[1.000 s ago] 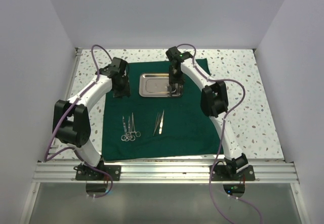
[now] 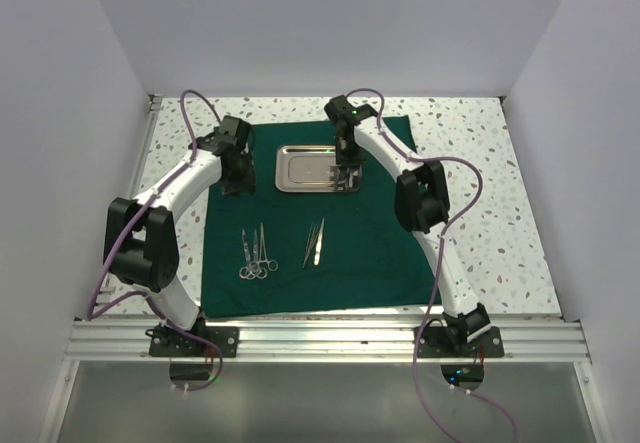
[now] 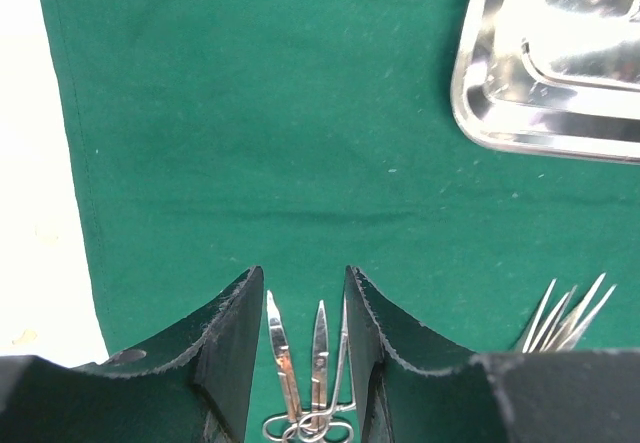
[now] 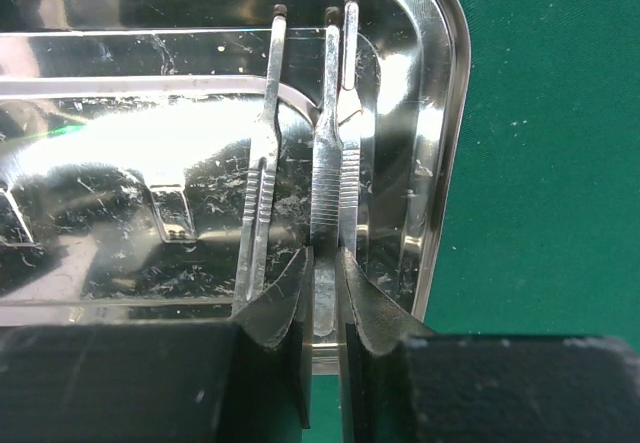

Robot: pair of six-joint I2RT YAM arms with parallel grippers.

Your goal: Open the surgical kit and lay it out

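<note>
The steel tray [image 2: 300, 168] sits on the green cloth [image 2: 380, 253]. At its right end lie several slim handled instruments, among them a flat handle [image 4: 326, 173]. My right gripper is over them, its fingertips close together at the middle flat handle; whether they grip it I cannot tell. My left gripper stands open above the cloth left of the tray, nothing between its fingers. Scissor-type instruments [image 2: 258, 263] lie at the lower left of the cloth, with tweezers [image 2: 309, 245] and a white-looking slim instrument [image 2: 319, 243] to their right.
Bare speckled table [image 2: 500, 213] surrounds the cloth. The lower right of the cloth is free. The left part of the tray looks largely empty of loose instruments.
My right arm has shifted very slightly over the tray's right end. The left arm and the laid-out instruments look unchanged.
</note>
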